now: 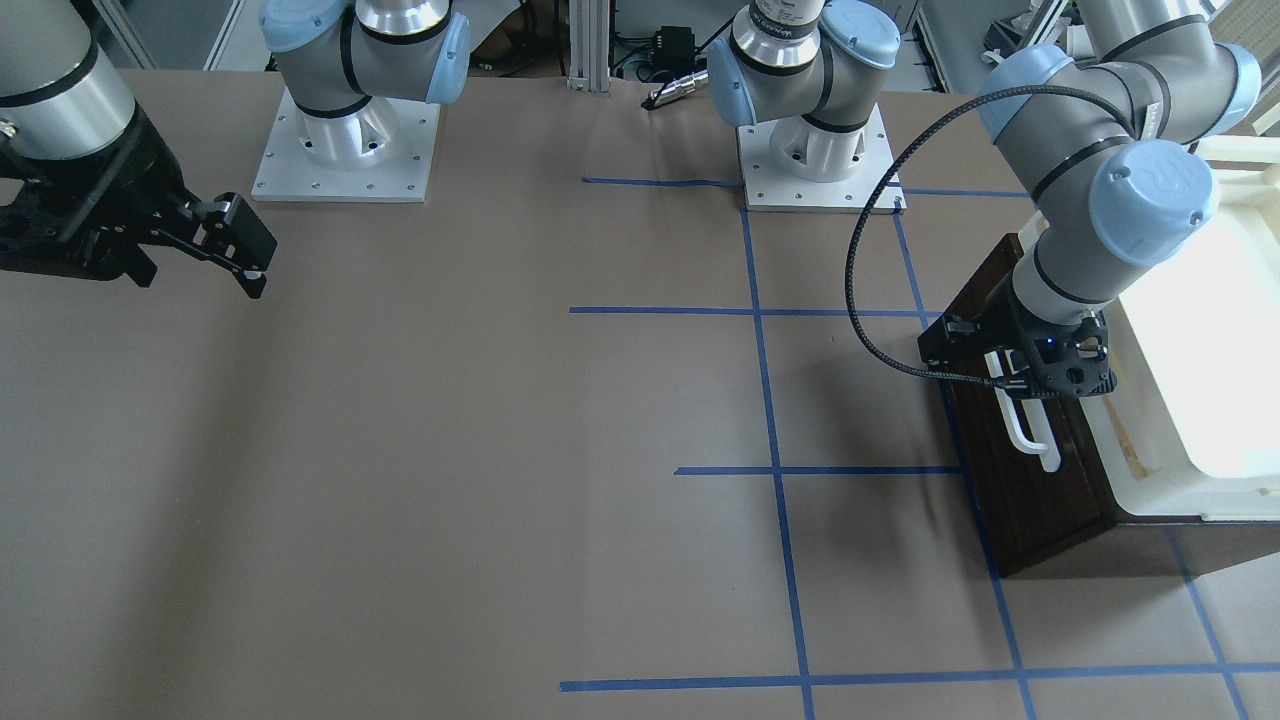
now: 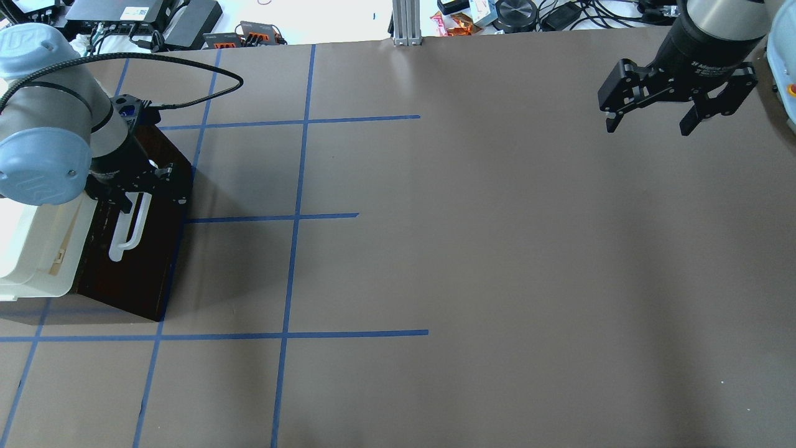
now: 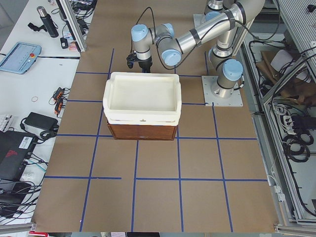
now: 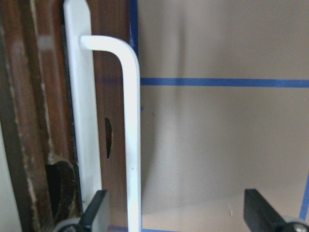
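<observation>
A dark wooden box (image 1: 1047,516) holds a white plastic liner (image 3: 142,99) and has a white handle (image 4: 130,135) along one side, seen at the right in the front view. My gripper is over that side of the box, open, with its fingers wide apart. In the left wrist view the handle runs between the two fingertips, nearer the left one. Whether either finger touches it I cannot tell; in the front and top views the gripper body hides part of the handle.
The tabletop (image 1: 480,480), marked with blue tape lines, is clear beside the box. Another black gripper (image 2: 675,97) hangs over the far side of the table, and further arm bases stand at the back.
</observation>
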